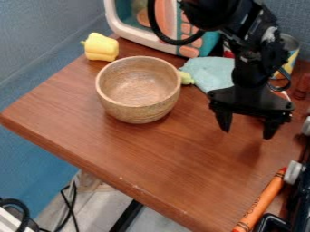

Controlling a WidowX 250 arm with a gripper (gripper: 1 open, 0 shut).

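Observation:
My black gripper [246,124] hangs open over the right half of the wooden table [182,172], its two fingers spread, with nothing visible between them. To its left stands a beige bowl [137,95]. A yellow pepper-like object [100,47] is at the far left corner, and a pale cloth [208,74] lies behind the bowl and gripper.
A toy microwave [151,23] stands at the back, and a can [288,50] sits behind the arm. An orange crayon [262,204] lies along the front right edge beside dark equipment. The middle front of the table is clear.

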